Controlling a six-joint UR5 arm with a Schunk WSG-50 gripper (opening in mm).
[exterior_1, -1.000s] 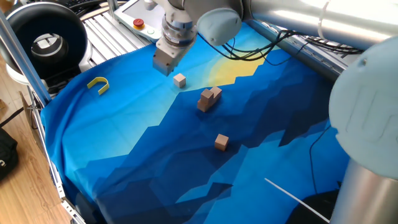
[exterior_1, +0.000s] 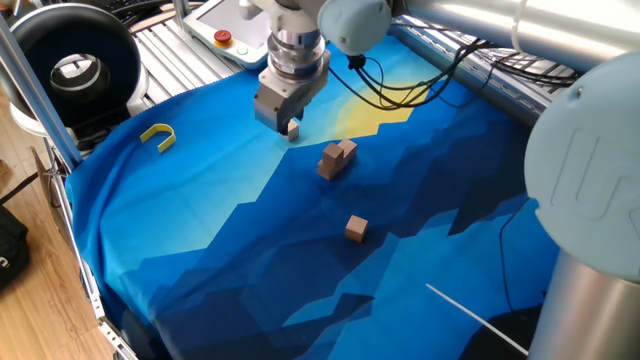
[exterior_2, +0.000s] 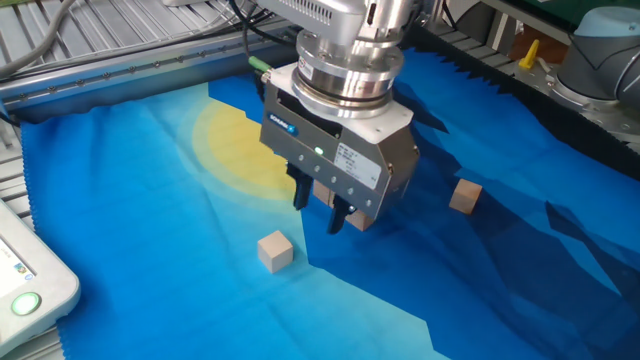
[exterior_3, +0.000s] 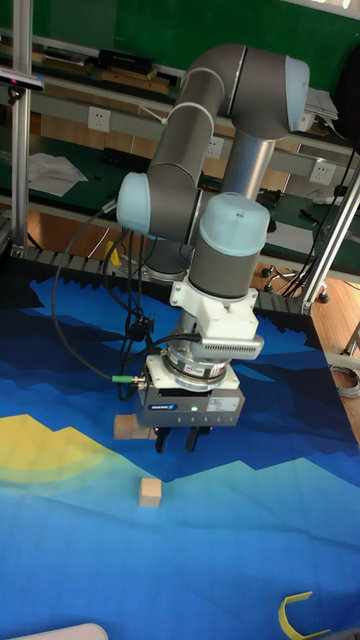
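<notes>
My gripper (exterior_2: 317, 220) hangs above the cloth, open, with a clear gap between its two black fingers (exterior_2: 301, 190). A single pale wooden cube (exterior_2: 275, 252) lies on the light blue part; in exterior view 2 it shows below and left of the fingertips, apart from them. In exterior view 1 the gripper's body partly covers this cube (exterior_1: 293, 131). A small cluster of wooden blocks (exterior_1: 334, 160), one raised on top, stands nearby; in exterior view 2 the fingers partly hide these blocks (exterior_2: 361, 219). Another cube (exterior_1: 357, 229) sits alone on the dark blue part.
A yellow curved piece (exterior_1: 159, 135) lies at the cloth's left side. The teach pendant (exterior_1: 232, 35), with its red button, rests at the table's back edge. Black cables (exterior_1: 425, 95) droop beside the arm. Much of the blue cloth (exterior_1: 190, 190) is bare.
In exterior view 1 the gripper has moved right and slightly down, so it now covers part of the pale cube, which was fully visible before. The blocks have not moved.
</notes>
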